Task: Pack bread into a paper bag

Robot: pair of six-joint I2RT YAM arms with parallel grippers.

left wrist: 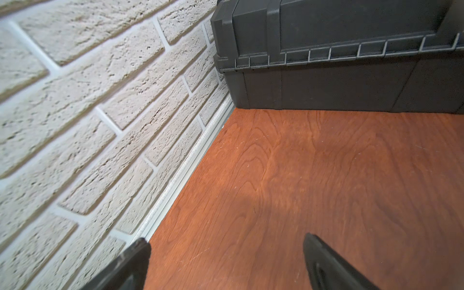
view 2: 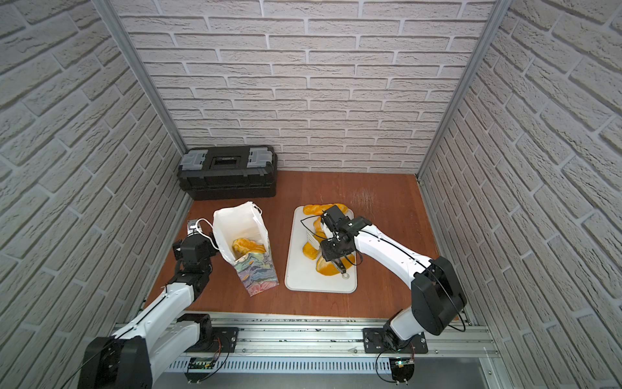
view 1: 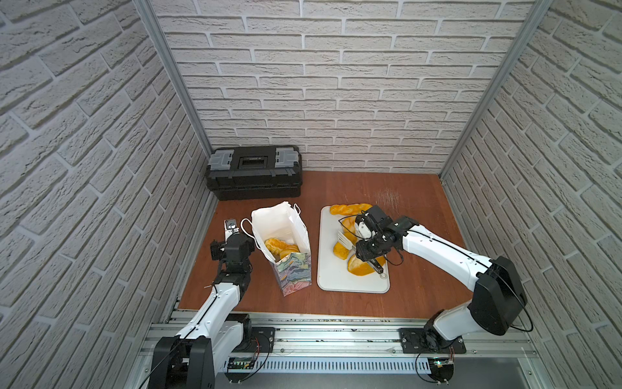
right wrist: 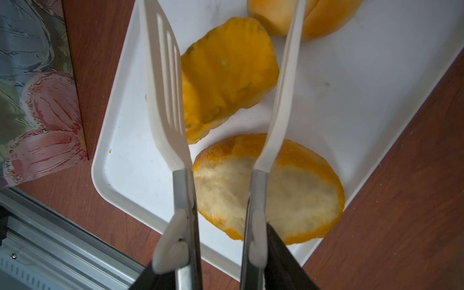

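Note:
My right gripper grips a pair of tongs with white slotted tips [right wrist: 166,91], their two arms apart. Between the tips, as seen in the right wrist view, lies a yellow-topped bread piece [right wrist: 232,72]; contact cannot be made out. An oval loaf [right wrist: 270,188] sits under the tongs' metal arms, and a round bun [right wrist: 328,14] lies beyond. All rest on a white tray [view 1: 330,275], with a braided loaf [view 1: 350,209] at its far end. The paper bag [view 1: 294,272] stands upright and open with bread [view 1: 280,248] inside. My left gripper is open and empty beside the bag.
A black toolbox [view 1: 254,171] stands at the back left by the wall. Bare wooden table [view 1: 418,194] shows to the right of the tray. White string handles [view 1: 249,232] stick up from the bag.

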